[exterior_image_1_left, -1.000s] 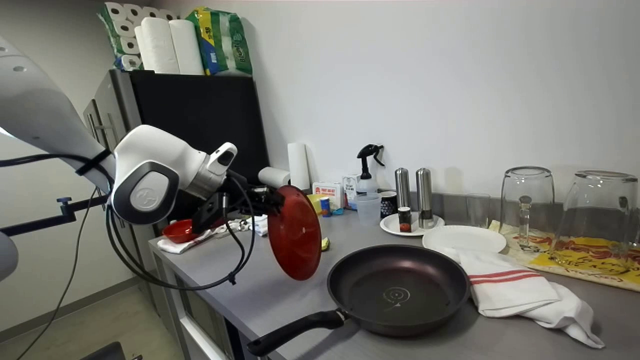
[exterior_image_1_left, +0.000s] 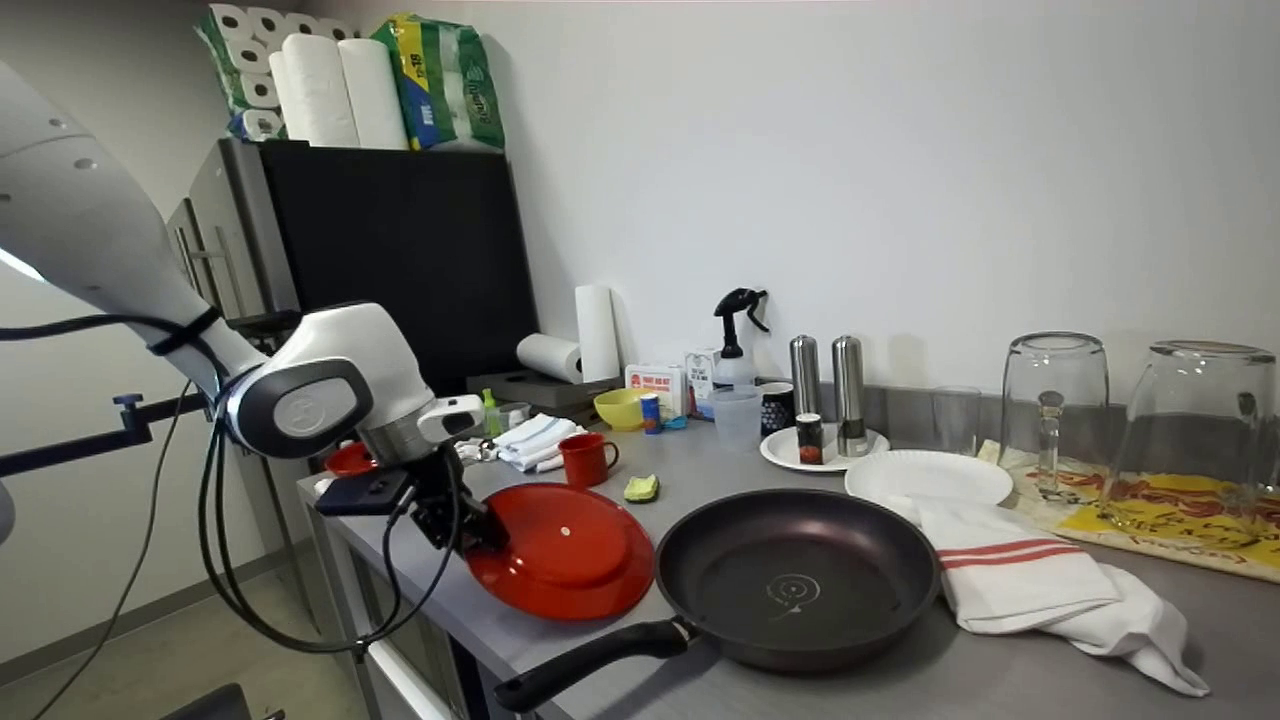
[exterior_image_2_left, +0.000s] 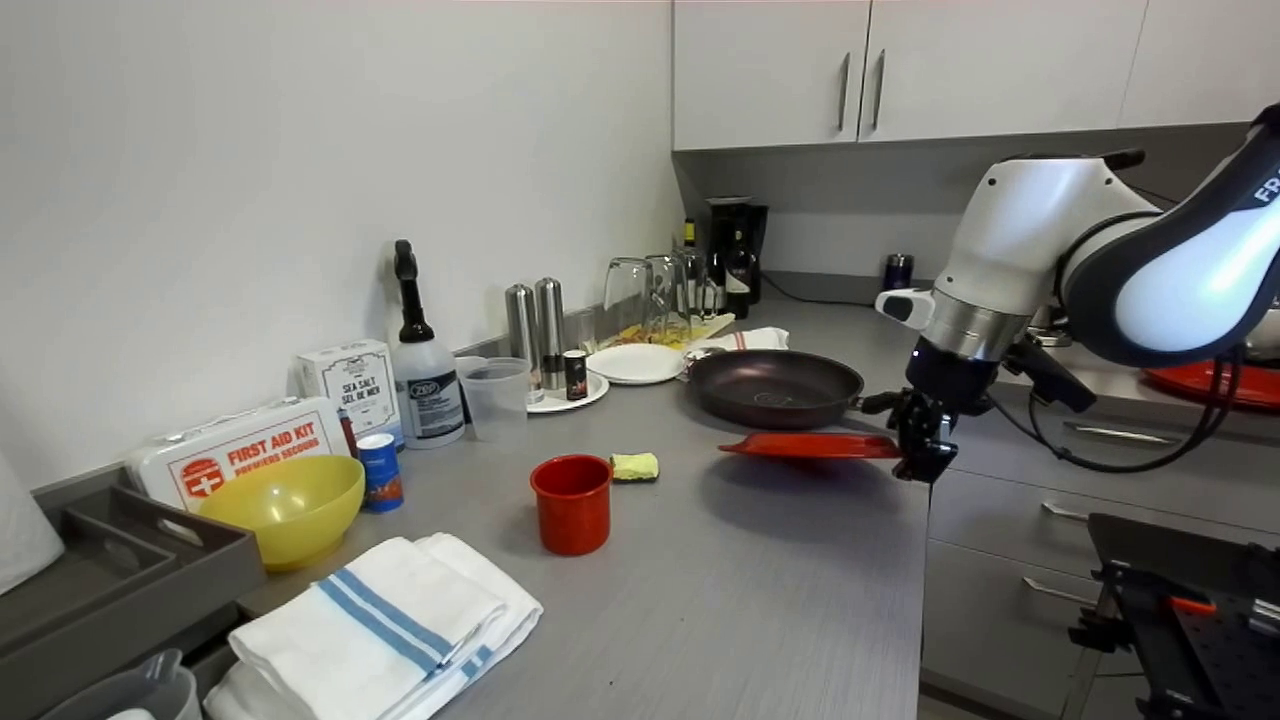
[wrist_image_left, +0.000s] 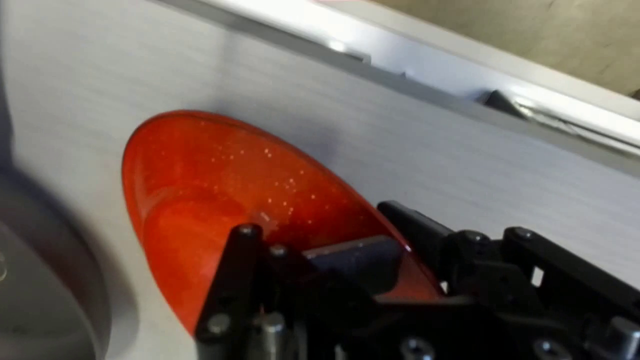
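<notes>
A red plate (exterior_image_1_left: 564, 546) is turned bottom up, with its foot ring and a pale dot showing. My gripper (exterior_image_1_left: 489, 530) is shut on its rim, on the side nearest the counter's front edge. From the other side, the plate (exterior_image_2_left: 810, 445) lies nearly level just above the counter, over its own shadow; whether any of its rim touches down cannot be told. The gripper (exterior_image_2_left: 914, 444) is at the plate's right end there. The wrist view shows the plate's glossy face (wrist_image_left: 192, 240) stretching away from the black fingers, which partly cover it.
A black frying pan (exterior_image_1_left: 798, 588) stands close beside the plate, its handle (exterior_image_1_left: 600, 660) pointing over the front edge. Behind are a red mug (exterior_image_2_left: 571, 504) and a yellow-green sponge (exterior_image_2_left: 635, 467). Folded towels (exterior_image_2_left: 384, 624) lie farther along. Bare counter (exterior_image_2_left: 696, 600) separates them from the plate.
The plate was steeply tilted and higher a second ago. Now it has come down near the counter and turned flatter, bottom up, with the gripper lowered and rotated along with it.
</notes>
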